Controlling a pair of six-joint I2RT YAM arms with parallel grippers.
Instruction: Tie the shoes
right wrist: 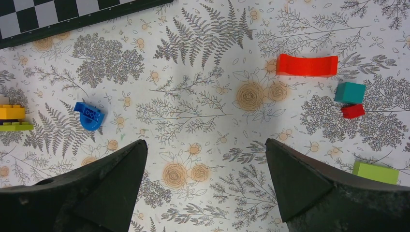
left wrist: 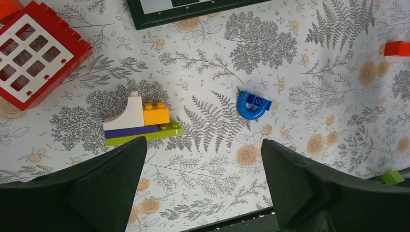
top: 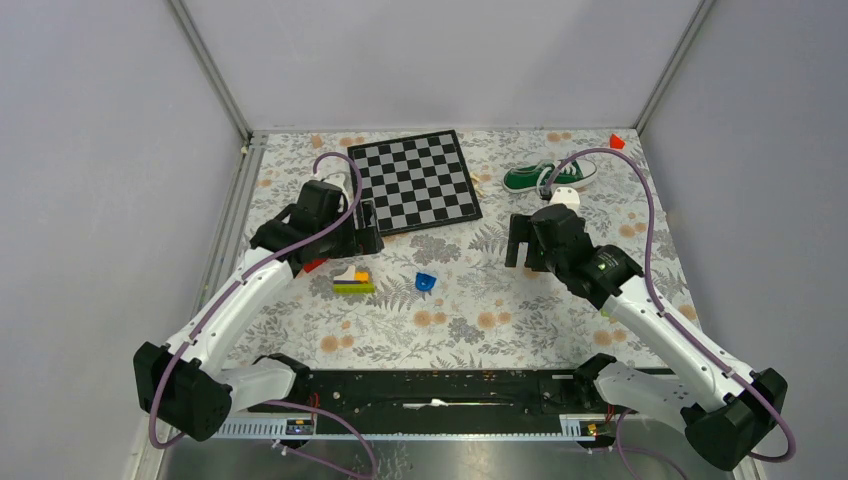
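Note:
A green sneaker with a white sole and laces lies at the back right of the table in the top view. The right arm's cable partly crosses it, and how the laces lie is too small to tell. Neither wrist view catches it. My left gripper stands open above the table's left side, near the checkerboard, with nothing between its fingers. Over the right half, in front of the sneaker, my right gripper is also open and empty.
A checkerboard [top: 415, 182] lies at the back, left of the sneaker. Toy blocks are scattered about: a stacked piece [left wrist: 140, 121], a blue piece [left wrist: 252, 105], a red lattice block [left wrist: 38, 53], a red curved block [right wrist: 307, 66] and a green block [right wrist: 375, 172]. The front middle is mostly bare.

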